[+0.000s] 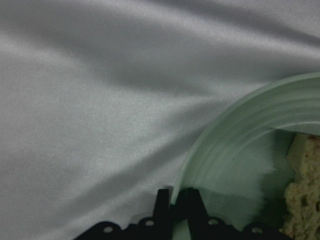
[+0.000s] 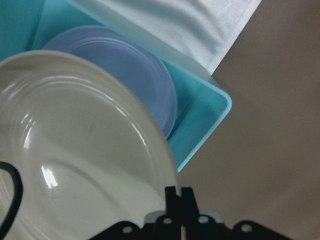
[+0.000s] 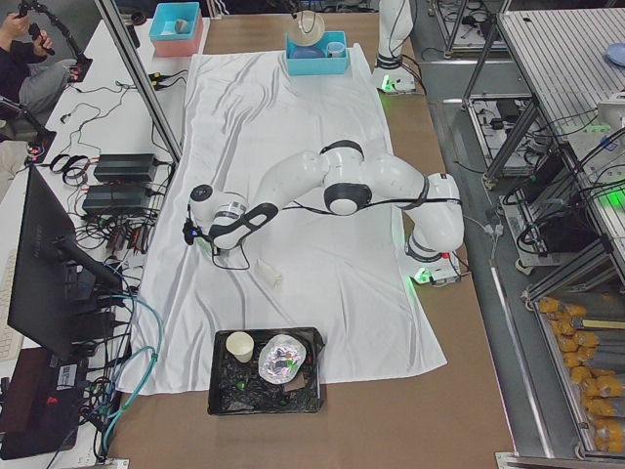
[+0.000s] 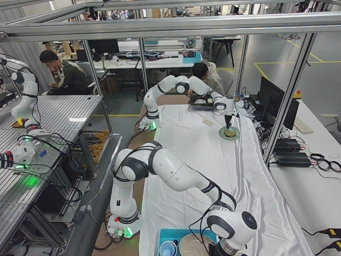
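Observation:
In the left wrist view my left gripper is closed on the rim of a green plate (image 1: 240, 160), which holds a piece of bread (image 1: 305, 200) and rests on the white cloth. In the right wrist view my right gripper is closed on the rim of a cream plate (image 2: 85, 150), which is over a cyan bin (image 2: 200, 125) with a blue plate (image 2: 125, 65) inside. A blue cup (image 4: 168, 249) also sits in that bin.
A black tray (image 3: 264, 398) with a cream cup (image 3: 240, 342) and a foil dish (image 3: 280, 359) lies at one end of the cloth. A pale object (image 3: 269, 274) lies on the cloth. The middle of the cloth is mostly clear.

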